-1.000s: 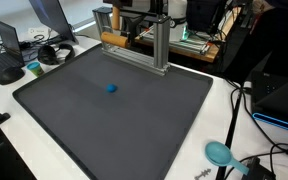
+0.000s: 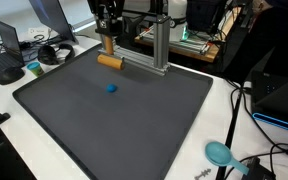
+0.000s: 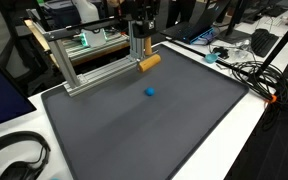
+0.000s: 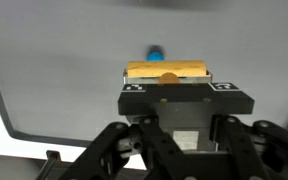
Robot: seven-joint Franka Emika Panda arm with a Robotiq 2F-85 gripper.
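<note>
A T-shaped orange wooden piece, much like a mallet, hangs with its crosswise block [image 2: 111, 62] lowest and its short upright handle [image 2: 107, 46] above. My gripper [image 2: 107, 36] comes down from over the board and is shut on the handle. From the wrist, the block [image 4: 166, 69] lies across just beyond the fingers, with the handle's round end [image 4: 168, 79] between them. A small blue object [image 2: 111, 88] rests on the dark grey board [image 2: 94, 120]; exterior view 2 shows this blue object [image 3: 150, 92] apart from the block. Whether the block touches the board, I cannot tell.
A metal profile frame [image 3: 99, 75] stands along one edge of the board. Laptop [image 2: 0, 66], green cup [image 2: 34, 68] and headphones [image 3: 16, 155] lie outside it, as does a turquoise round item [image 2: 220, 154]. Most of the board is bare.
Gripper and orange piece have come down together and slightly left in exterior view 1, nearer the blue object. The blue object has not moved.
</note>
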